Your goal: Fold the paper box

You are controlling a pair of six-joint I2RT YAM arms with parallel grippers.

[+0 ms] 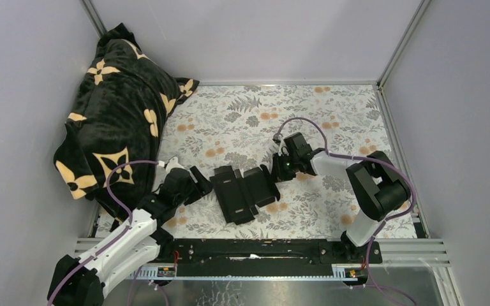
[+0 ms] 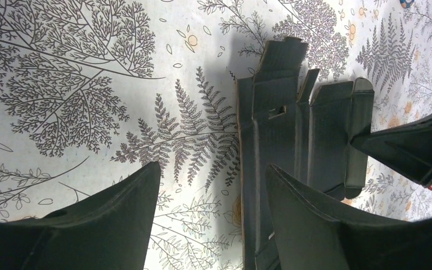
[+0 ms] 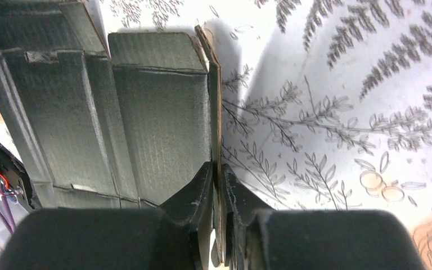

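Observation:
The black paper box (image 1: 235, 196) lies mostly flat on the table, its panels and flaps spread. In the right wrist view, its outer side flap (image 3: 216, 107) stands up edge-on, and my right gripper is shut on that flap. From the left wrist view, the long creased panel (image 2: 275, 146) runs beside my left gripper, which is part open with bare tablecloth and the box's left edge showing between its fingers. In the top view the left gripper (image 1: 203, 183) is just left of the box, right by its far-left corner.
A patterned cloth (image 1: 268, 108) covers the table, clear behind the box and to the right. A dark blanket with tan flowers (image 1: 121, 115) is heaped at the left. A black bar (image 1: 249, 250) runs along the front edge.

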